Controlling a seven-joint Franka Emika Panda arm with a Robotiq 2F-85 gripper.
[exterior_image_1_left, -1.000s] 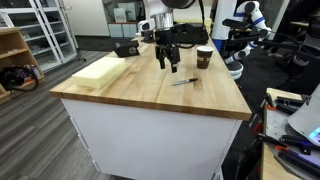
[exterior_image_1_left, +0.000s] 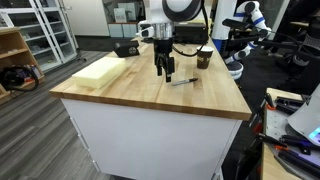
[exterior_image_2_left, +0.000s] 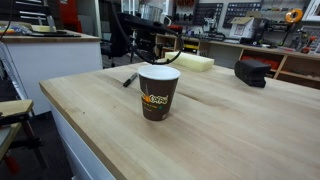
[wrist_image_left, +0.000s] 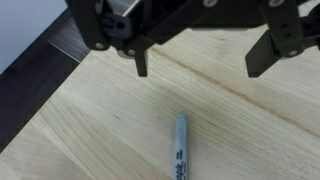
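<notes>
A marker (wrist_image_left: 181, 150) with a grey-blue barrel and dark lettering lies on the light wooden tabletop (wrist_image_left: 110, 110). Only one end of it shows at the bottom of the wrist view, below the gap between my fingers. My gripper is open, fingers wide apart, with bare wood visible between them. In exterior view 1 the gripper (exterior_image_1_left: 164, 74) hangs low over the table, just left of the marker (exterior_image_1_left: 184, 82). Exterior view 2 shows the marker (exterior_image_2_left: 130, 80) behind a dark paper cup (exterior_image_2_left: 158, 98).
The cup (exterior_image_1_left: 204, 58) stands upright toward the back right. A pale yellow block (exterior_image_1_left: 98, 72) sits at the left, and a black object (exterior_image_1_left: 126, 47) rests at the back. Bare wood covers the front right of the table. A table edge shows left in the wrist view.
The arm has come down toward the tabletop, and my gripper is lower and slightly farther left in exterior view 1. The marker, cup and block have stayed in place.
</notes>
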